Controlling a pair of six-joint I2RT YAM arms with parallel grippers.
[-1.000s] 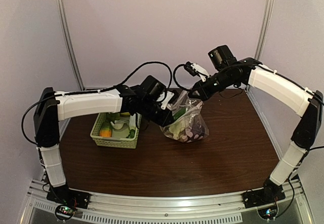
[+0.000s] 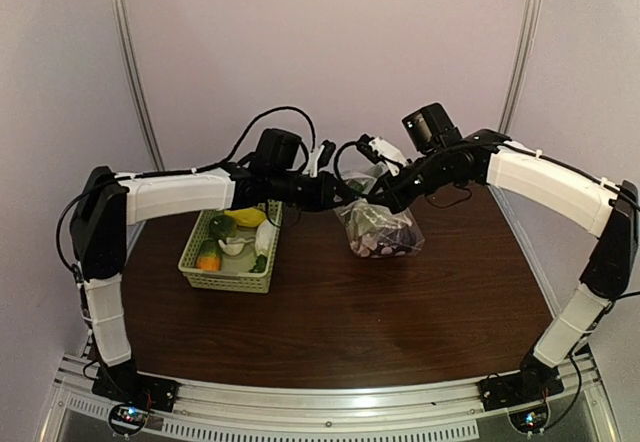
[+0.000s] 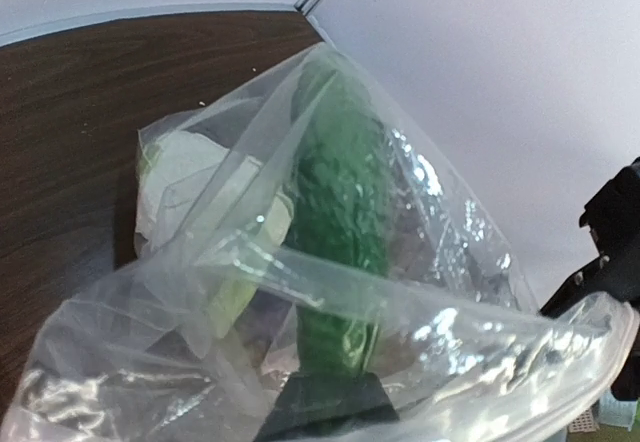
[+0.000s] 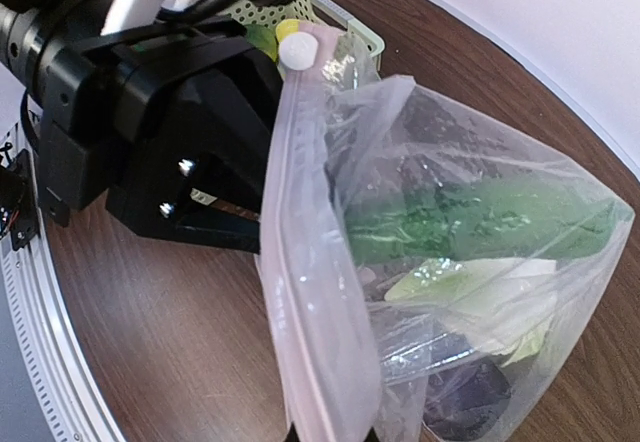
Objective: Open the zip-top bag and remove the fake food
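The clear zip top bag point(image 2: 385, 232) hangs over the table's middle, with the fake food inside. My right gripper is shut on the thin edge of the bag's mouth. Reaching in at that mouth, my left gripper is shut on the near end of a green cucumber point(image 3: 342, 182), whose far end presses against the film. Beside it in the bag is a pale leafy vegetable point(image 3: 190, 187). Something dark purple point(image 4: 470, 392) lies lower in the bag. From above, the arms hide most of the cucumber.
A green basket point(image 2: 228, 282) stands to the left, holding several pieces of fake food, among them a yellow one point(image 2: 245, 218) and an orange one point(image 2: 208, 256). The front of the wooden table point(image 2: 350, 332) is clear.
My left gripper has moved right and toward the back of the table. The bag's lower part has swung the same way. The right gripper has shifted slightly left and forward, and the two are now close together.
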